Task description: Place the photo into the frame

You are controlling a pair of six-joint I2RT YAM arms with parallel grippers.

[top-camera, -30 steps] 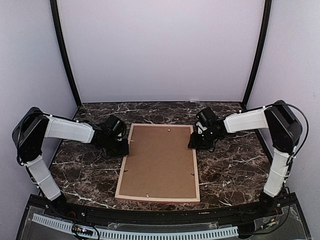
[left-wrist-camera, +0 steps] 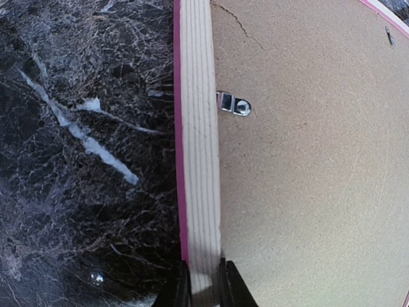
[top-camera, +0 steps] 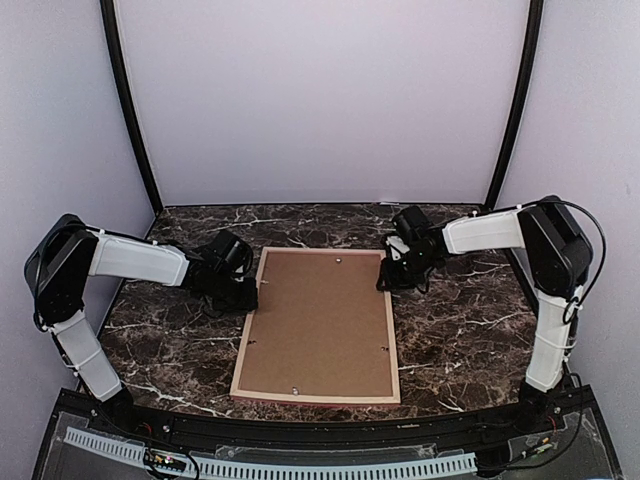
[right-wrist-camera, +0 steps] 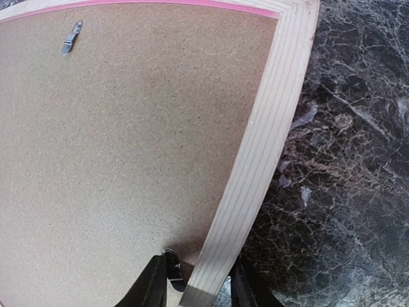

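Observation:
The picture frame (top-camera: 316, 398) lies back side up on the dark marble table, its brown backing board (top-camera: 315, 320) inside the pale wooden rails. On the left rail (left-wrist-camera: 199, 128), my left gripper is shut, one finger on either side of the wood. At the right rail (right-wrist-camera: 255, 153), my right gripper is part open and straddles the wood. Its inner finger (right-wrist-camera: 150, 284) is beside a small metal clip (right-wrist-camera: 172, 268) on the board. No photo shows in any view.
More metal clips hold the board: one near the left rail (left-wrist-camera: 235, 103), one at the far rail (top-camera: 338, 260) and one at the near rail (top-camera: 295, 391). Bare marble (top-camera: 460, 350) lies to both sides of the frame.
My right arm has shifted slightly, its gripper edging away from me along the right rail. The left arm and the frame have stayed put.

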